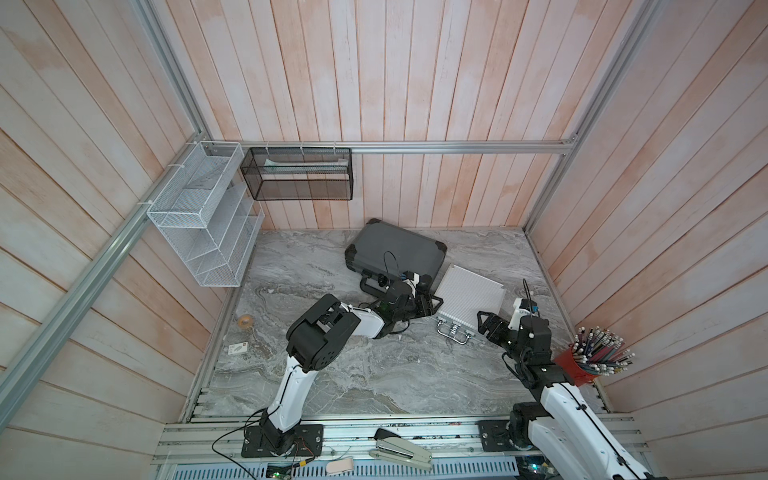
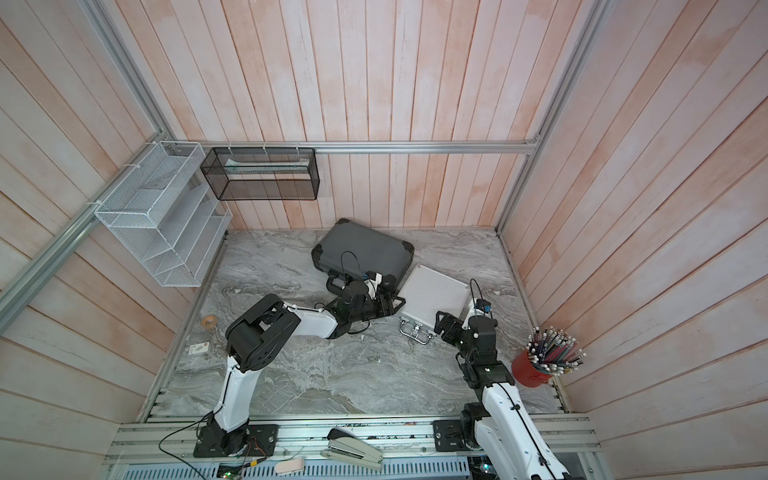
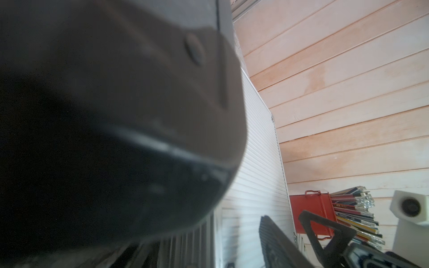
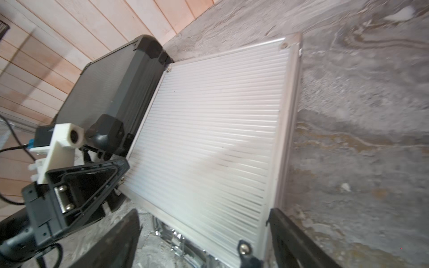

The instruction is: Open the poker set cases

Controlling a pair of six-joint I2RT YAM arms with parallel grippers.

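Observation:
A silver ribbed case lies flat, handle and latches toward the front, with a larger dark grey case behind and left of it. My left gripper is low between them, at the silver case's left front corner; the dark case's corner fills much of the left wrist view. My right gripper is over the silver case's right front corner, fingers apart in the right wrist view, the corner seen between them. The left gripper's fingers are mostly hidden by the dark case.
A red pot of pens stands at the front right. White wire shelves hang at the left, a black wire basket on the back rail. A tape roll and small card lie left. A stapler and a small pink item lie at the front middle.

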